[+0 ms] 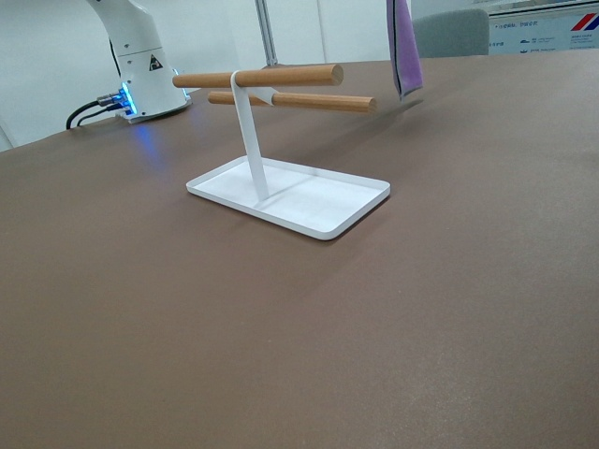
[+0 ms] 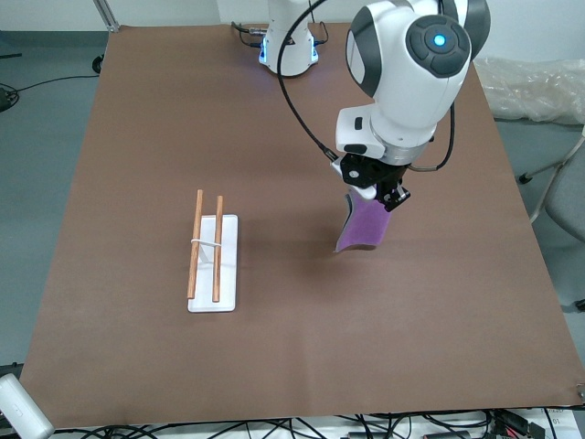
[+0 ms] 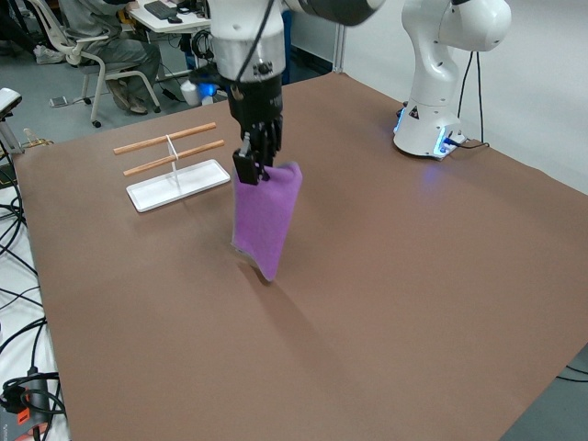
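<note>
My gripper [image 3: 257, 156] is shut on a purple cloth [image 3: 266, 216], which hangs from it above the table, its shadow below. In the left view the cloth [image 2: 364, 224] dangles under the black gripper [image 2: 375, 183]; in the top view its lower part [image 1: 404, 47] shows upper right. A white stand with a tray [image 2: 224, 283] and two wooden bars [image 1: 328, 101] stands to the left of the cloth in the left view, clear of it.
The brown table [image 2: 274, 357] is mostly bare. My own white base [image 3: 423, 119] stands at an edge. Cables lie along one side outside the table.
</note>
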